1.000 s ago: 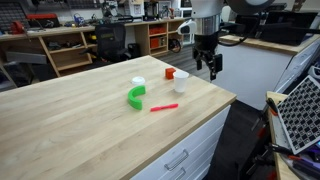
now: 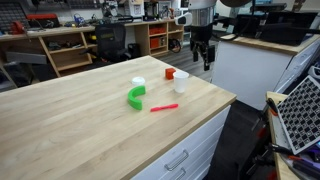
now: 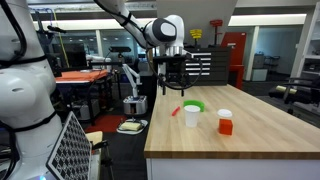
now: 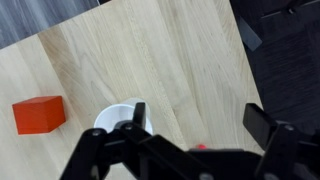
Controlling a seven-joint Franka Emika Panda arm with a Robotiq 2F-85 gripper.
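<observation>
My gripper [image 2: 198,60] hangs in the air above the near right end of the table, its fingers apart with nothing between them. Seen in the wrist view, the left finger [image 4: 122,138] overlaps the lower part of a white cup [image 4: 123,114]. An orange-red block [image 4: 39,115] lies to the left of that cup. Only a bit of a red stick [image 4: 200,148] shows at the bottom, partly hidden by the gripper. In exterior view 1 the same stick [image 2: 164,107] lies near a green arch [image 2: 136,97]. A second white vessel [image 2: 138,81] stands farther back.
The wooden table [image 2: 65,115] is bare across its left half. Past its right edge is a dark gap, with a white cabinet [image 2: 245,75] beyond. A black-and-white checkered board [image 2: 300,115] stands at the far right. An office chair [image 2: 112,42] is behind the table.
My gripper has risen and shifted slightly left over the last second. The objects on the table have stayed where they were.
</observation>
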